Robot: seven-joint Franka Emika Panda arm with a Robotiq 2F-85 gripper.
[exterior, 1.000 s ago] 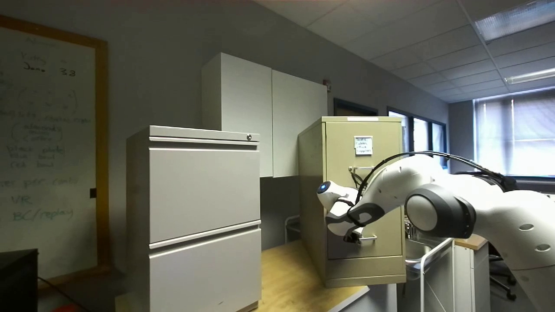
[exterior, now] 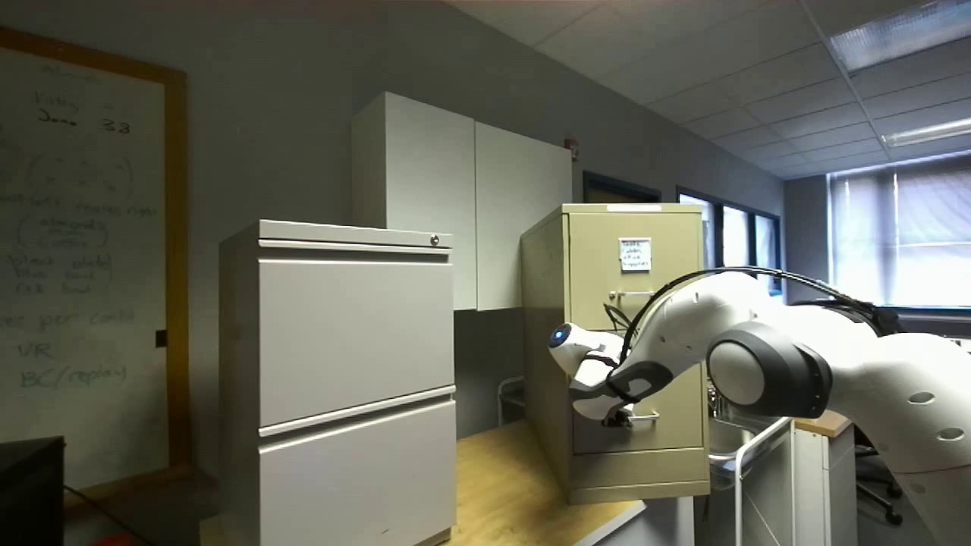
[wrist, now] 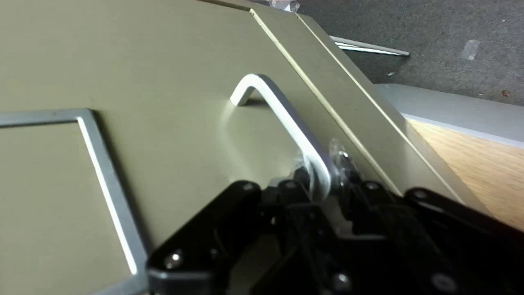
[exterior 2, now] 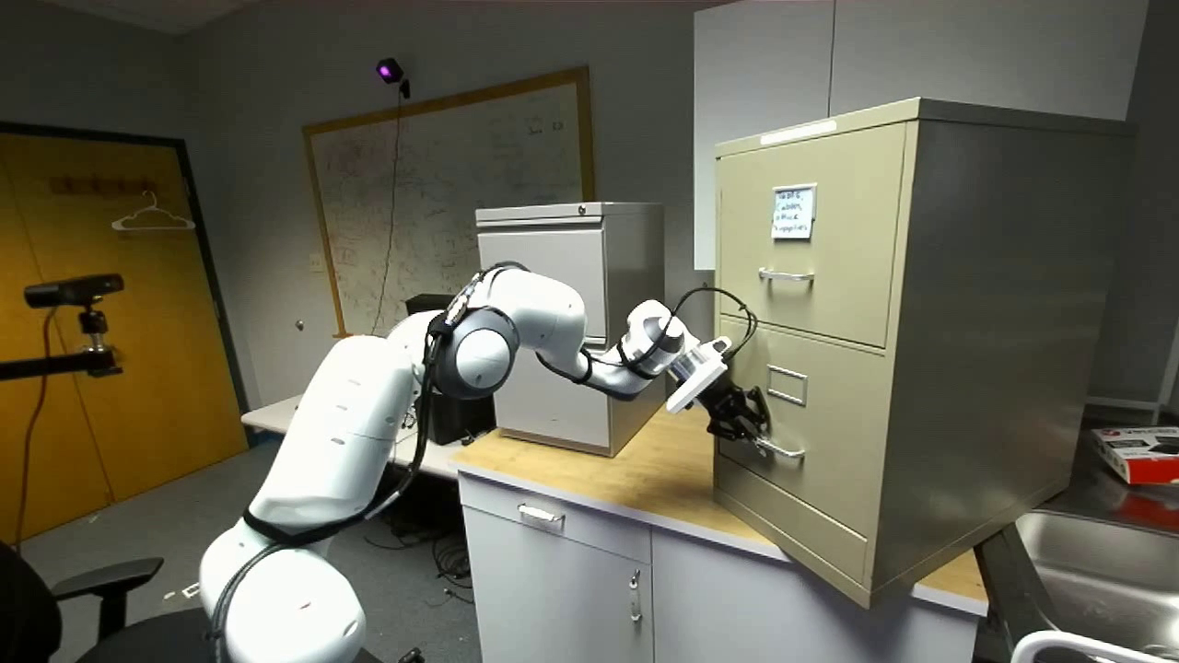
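A tan filing cabinet [exterior 2: 823,365] stands on the wooden counter, both its drawers closed flush. On the lower drawer [wrist: 162,83] is a silver bar handle [wrist: 287,115]. My gripper is shut on one end of that handle, a fingertip on either side of the bar, as the wrist view shows. Exterior view 2 has the gripper [exterior 2: 763,425] at the handle's left end, the handle [exterior 2: 787,451] running out to the right. The upper drawer carries a handwritten label [exterior 2: 793,212] and its own handle [exterior 2: 787,275].
A grey two-drawer cabinet [exterior: 355,341] stands on the counter beside the tan one. Bare wooden counter [exterior: 496,469] lies between them. To the right of the tan cabinet are a sink [exterior 2: 1094,575] and a red-and-white box [exterior 2: 1138,451]. The cabinet's front corner overhangs the counter edge.
The wrist has tilted slightly, its rear end shifting a little left and down in exterior view 1. The gripper stays by the lower handle, and the drawers look unmoved.
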